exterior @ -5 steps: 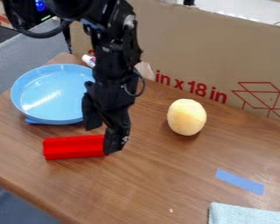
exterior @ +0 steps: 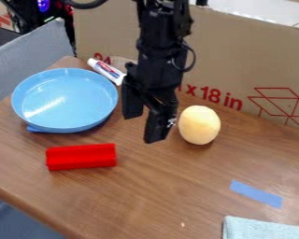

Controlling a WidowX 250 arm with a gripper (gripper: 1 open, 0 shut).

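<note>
My black gripper [exterior: 147, 113] hangs open in the middle of the view, its fingers pointing down above the wooden table, between a blue plate [exterior: 63, 98] on the left and a pale yellow egg-shaped object [exterior: 200, 125] on the right. Nothing shows between the fingers. A red rectangular block [exterior: 81, 157] lies in front of the plate, below and left of the gripper. A white tube [exterior: 107, 70] with a red label lies behind the plate, partly behind the arm.
A cardboard panel [exterior: 249, 65] backs the table [exterior: 152, 196]. A light blue cloth [exterior: 260, 229] lies at the front right, near a blue tape strip [exterior: 256, 194]. The front middle of the table is clear.
My gripper has moved up and to the right, away from the red block toward the yellow object. The objects on the table appear unmoved.
</note>
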